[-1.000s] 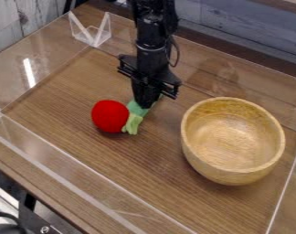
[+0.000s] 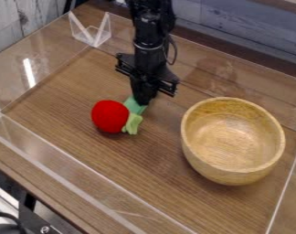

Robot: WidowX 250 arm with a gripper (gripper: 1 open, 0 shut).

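A black robot arm reaches down from the top of the view to my gripper [image 2: 141,90], which is low over a green object [image 2: 131,121] with a pale green lower end. The object's upper part is hidden under the gripper, which appears shut on it. A round red object [image 2: 109,116] lies just left of the green one, close against it or touching.
A large yellow bowl [image 2: 232,135] stands on the wooden table [image 2: 78,174] at the right. Clear plastic items sit at the left edge, and a dark cable runs at the bottom left. The lower middle of the table is clear.
Since about a second ago my gripper has shifted slightly up and left in the view. The red object and bowl look unmoved.
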